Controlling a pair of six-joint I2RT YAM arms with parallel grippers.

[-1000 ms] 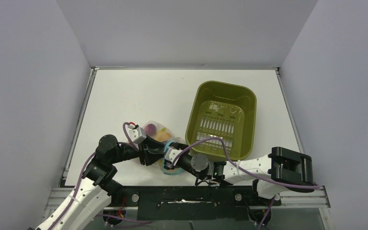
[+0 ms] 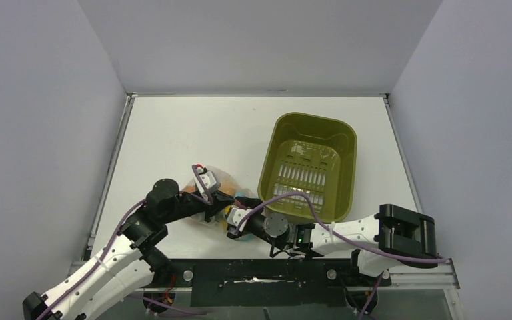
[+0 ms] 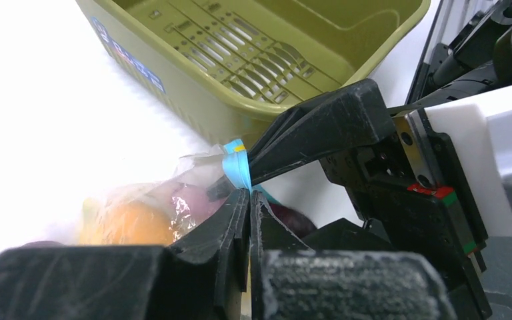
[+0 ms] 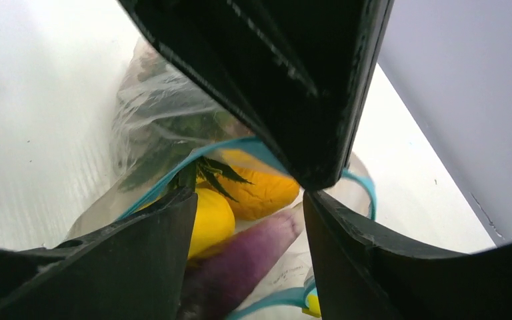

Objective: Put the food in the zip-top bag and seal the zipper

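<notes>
The clear zip bag (image 3: 133,203) lies beneath both grippers with food inside: a yellow item (image 4: 210,220), an orange one (image 4: 267,190), a purple one (image 4: 247,267) and green leaves. My left gripper is shut with its tips on the blue zipper edge; in the right wrist view it reaches over the bag from above. My right gripper stands open around the bag's mouth, the food showing between its fingers. In the top view both grippers hide much of the bag.
The green basket (image 2: 342,153) stands right behind my right gripper, close to the bag. The back left of the white table (image 2: 173,127) is clear. Grey walls enclose both sides and the back.
My left arm has moved toward the back and right over the bag, its wrist turning. My right arm has barely moved.
</notes>
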